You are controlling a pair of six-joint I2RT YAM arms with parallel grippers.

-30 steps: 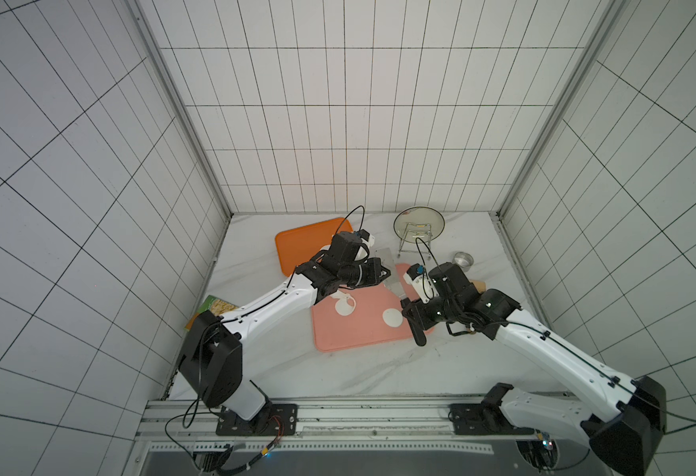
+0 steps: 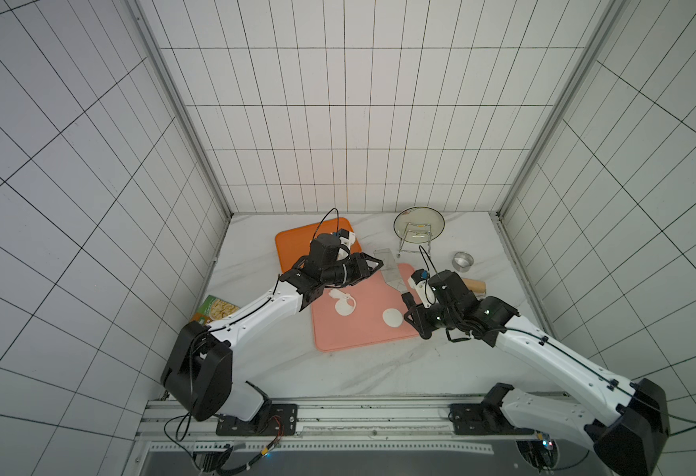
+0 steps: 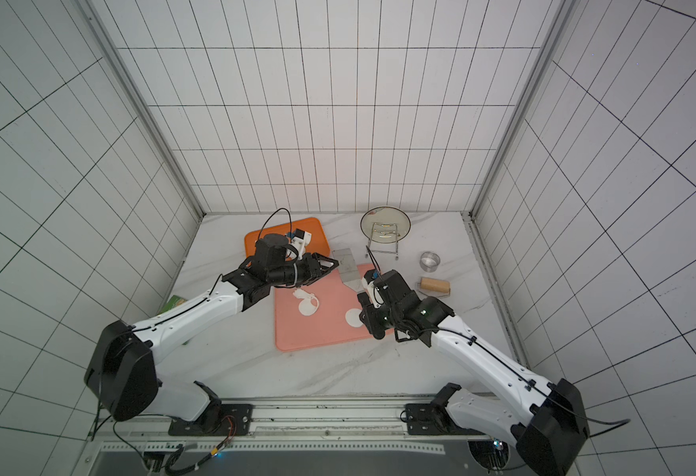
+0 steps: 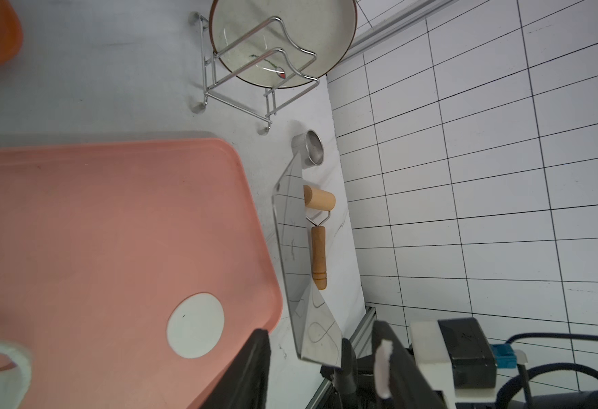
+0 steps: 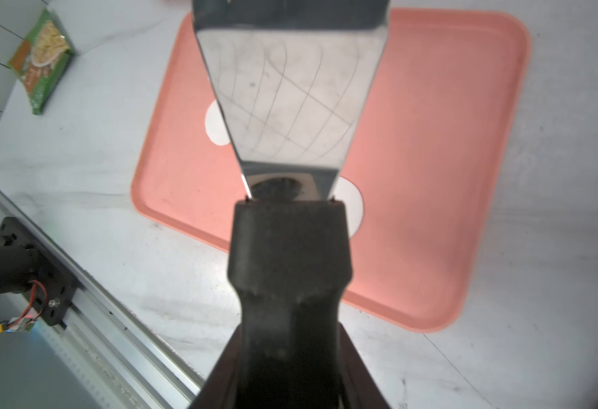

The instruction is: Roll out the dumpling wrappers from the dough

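My right gripper [image 2: 419, 317] is shut on the black handle of a metal scraper [image 5: 292, 95], whose blade stands raised over the right part of the pink board [image 4: 108, 218]. My left gripper [image 2: 372, 264] hangs above the board beside the blade, part open, with no object seen held between its fingers. On the board lie round white wrappers [image 2: 392, 317] [image 5: 217, 122], and a looped scrap of white dough lies at the left one.
An orange tray [image 3: 308, 226] is at the back left. A plate [image 3: 384, 214] on a wire rack, a metal cup [image 3: 429, 260] and a wooden roller [image 3: 434, 285] stand at the right. A green packet [image 5: 40, 61] lies left. The front table is clear.
My left gripper has drawn back to the left. The scraper in my right gripper has shifted slightly.
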